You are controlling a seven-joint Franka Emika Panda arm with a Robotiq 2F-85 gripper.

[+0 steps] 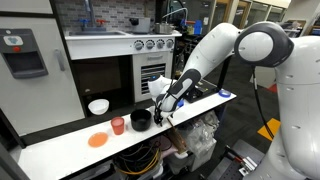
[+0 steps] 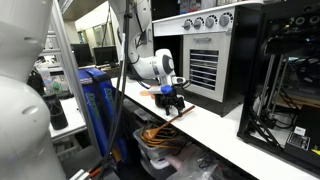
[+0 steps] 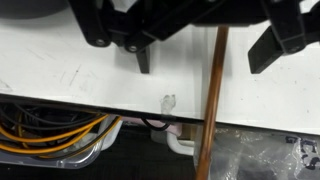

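Note:
A brown wooden stick [image 3: 213, 88] juts over the front edge of the white table in the wrist view, its upper end hidden behind my gripper. Fingers [image 3: 143, 60] of my gripper stand wide apart, one on each side of the stick and not touching it. In exterior view 1 the gripper [image 1: 163, 115] is low over the table edge, right of a black pot [image 1: 142, 120]. The stick [image 2: 182, 114] also shows beneath the gripper in exterior view 2.
Left of the pot are a red cup [image 1: 118, 125], an orange disc [image 1: 98, 139] and a white bowl [image 1: 98, 106]. Bins with orange cables [image 3: 50, 135] and plastic wrap sit below the table edge. Bare white table [image 1: 60, 155] lies at the left.

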